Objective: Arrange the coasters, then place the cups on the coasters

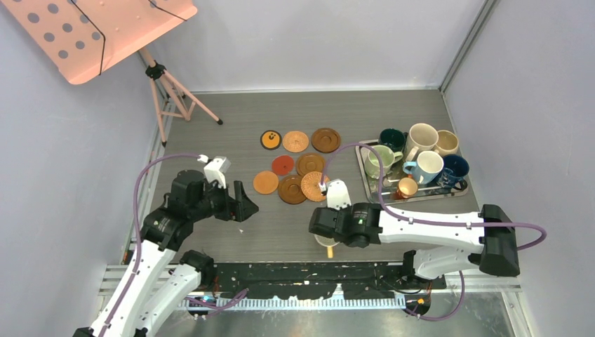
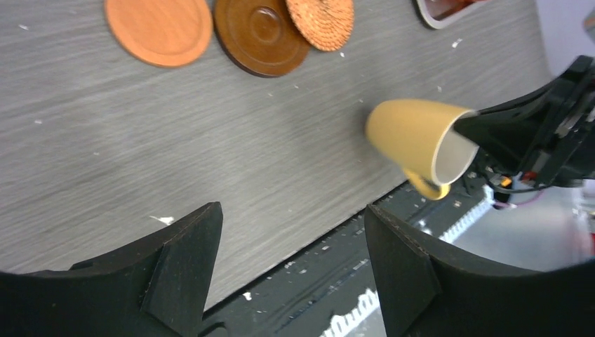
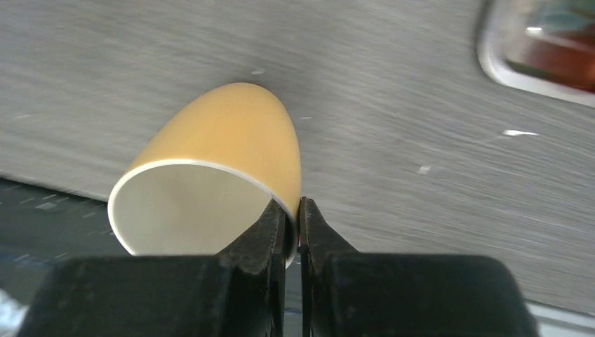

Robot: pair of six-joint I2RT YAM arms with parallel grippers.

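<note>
A yellow cup [image 2: 403, 130] with a white inside is held upright by my right gripper, which is shut on its rim; from above, only part of the cup [image 1: 328, 251] shows beneath that arm. My left gripper stands open and empty to the left in the top view [image 1: 245, 200], over bare table. Coasters in orange, red and brown lie in the middle, among them a plain orange coaster [image 1: 265, 182], a dark brown one [image 1: 291, 189] and a woven tan one [image 1: 313, 193], just behind the held cup.
A metal tray [image 1: 414, 197] with several mugs stands at the right. A pink stand [image 1: 168, 81] is at the back left. The table [image 1: 238, 239] is bare in front of the coasters. The dark front edge lies close below the cup.
</note>
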